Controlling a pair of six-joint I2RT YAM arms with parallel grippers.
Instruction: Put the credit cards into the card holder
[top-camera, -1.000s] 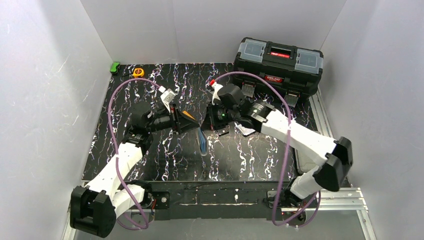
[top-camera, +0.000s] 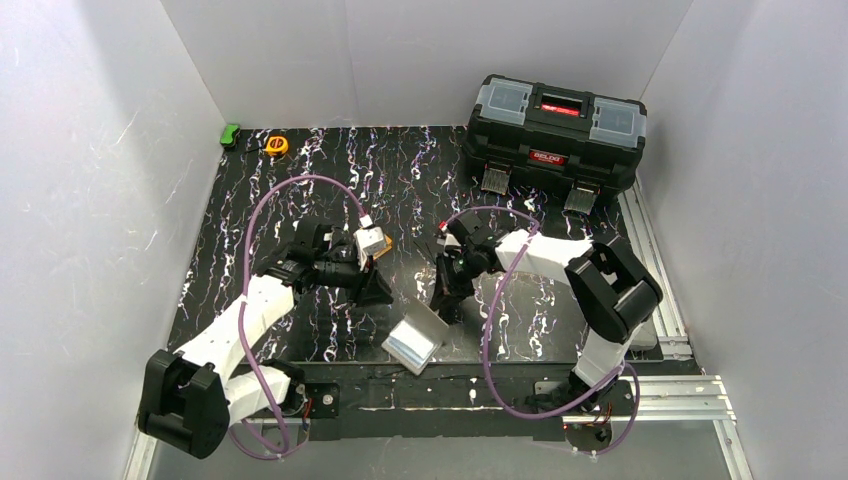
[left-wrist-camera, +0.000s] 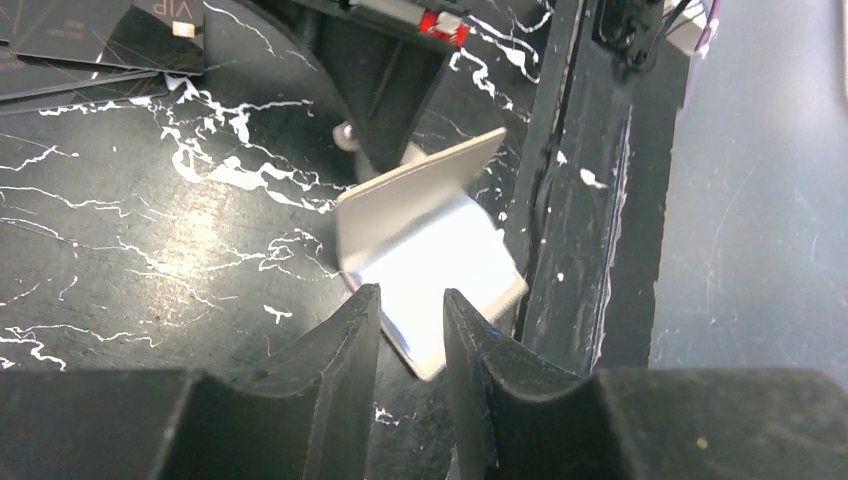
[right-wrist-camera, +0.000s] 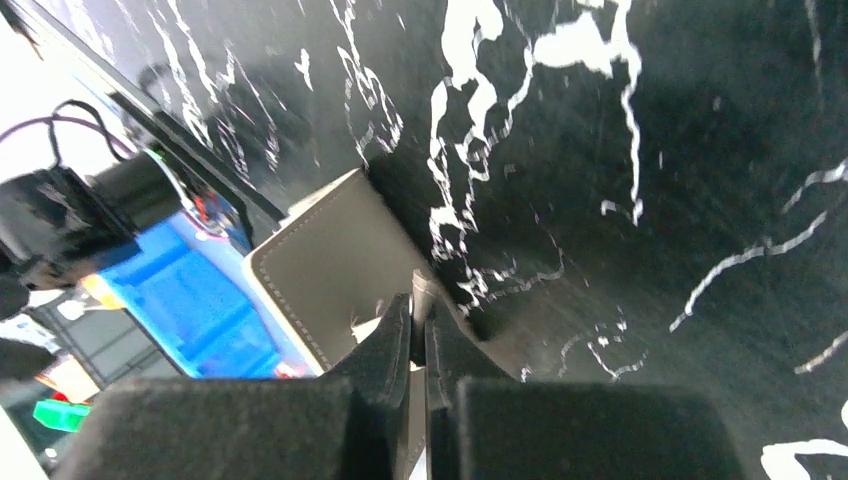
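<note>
The open card holder (top-camera: 407, 344) is held near the table's front edge, pale inner pocket (left-wrist-camera: 430, 265) facing up and one cover raised. My right gripper is shut on the card holder, at its raised cover. My left gripper hangs just left of and above the holder, its fingers part open with nothing seen between them. Dark cards (left-wrist-camera: 110, 35), one marked VIP, lie on the table at the upper left of the left wrist view.
A black toolbox (top-camera: 555, 130) fills the back right. An orange tape measure (top-camera: 277, 145) and a green object (top-camera: 229, 136) lie at the back left. The table's front edge is close to the holder.
My right gripper has moved down toward the front edge with the card holder, which has opened out and lies lower. My left gripper has separated from it, slightly to the left.
</note>
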